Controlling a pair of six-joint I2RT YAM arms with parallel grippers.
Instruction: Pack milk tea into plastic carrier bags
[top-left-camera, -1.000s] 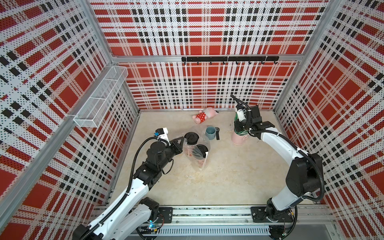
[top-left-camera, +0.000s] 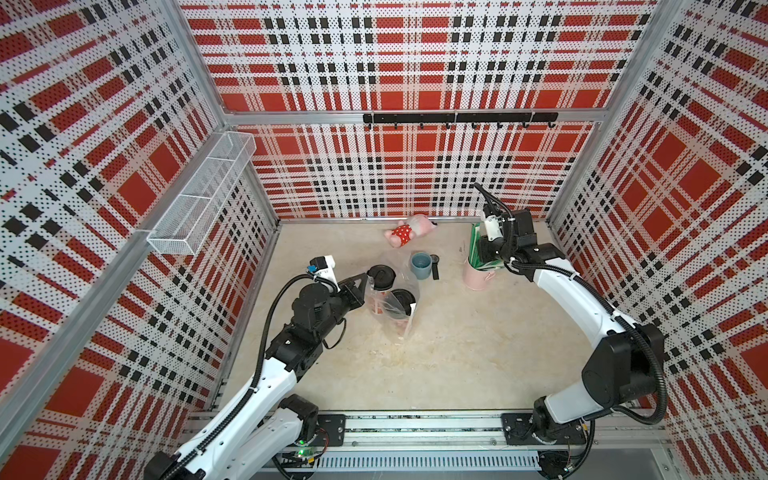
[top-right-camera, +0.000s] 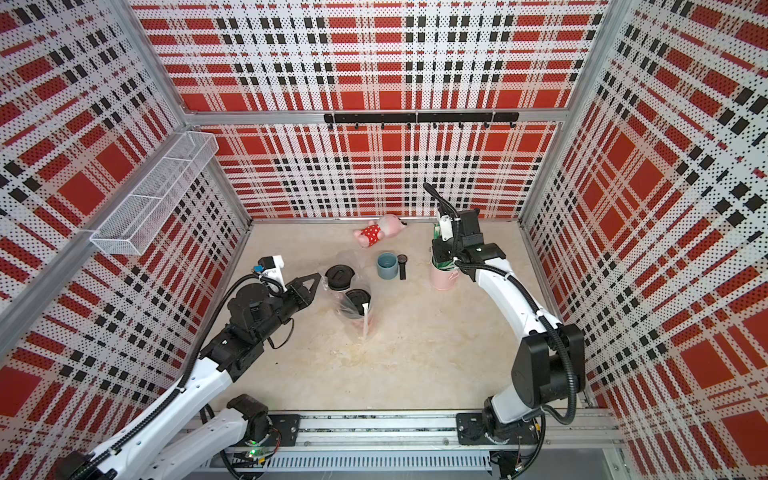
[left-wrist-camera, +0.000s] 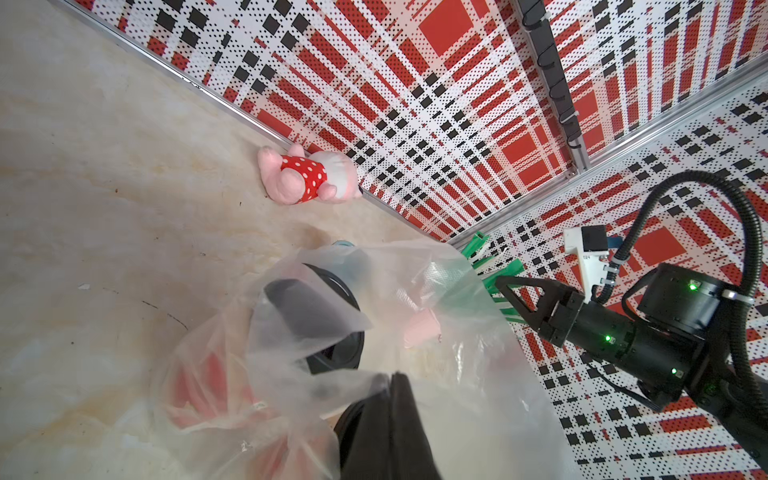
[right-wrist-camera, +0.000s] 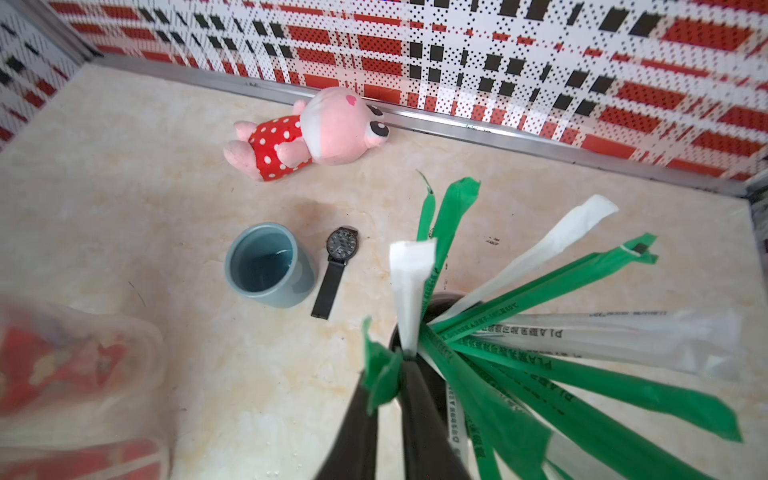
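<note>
A clear plastic carrier bag (top-left-camera: 405, 320) stands at the table's middle. Through its film show two black-lidded milk tea cups, a rear cup (top-left-camera: 381, 277) and a front cup (top-left-camera: 402, 301). My left gripper is shut, with the bag's film gathered at its fingertips. Green and white wrapped straws (right-wrist-camera: 552, 364) fan out of a pink holder (top-left-camera: 477, 277) at the back right. My right gripper is over that holder, its fingers a little apart. A blurred green straw end (right-wrist-camera: 382, 372) lies at its fingertips; whether they touch it is unclear.
Behind the bag are a blue-grey cup (right-wrist-camera: 270, 265) and a black watch (right-wrist-camera: 337, 268). A pink plush toy (right-wrist-camera: 312, 136) lies by the back wall. A wire basket (top-left-camera: 204, 192) hangs on the left. The table's front is bare.
My right gripper has shifted slightly to the right over the straw holder, its arm swinging outward. The left arm stays in place and the bag looks almost unchanged.
</note>
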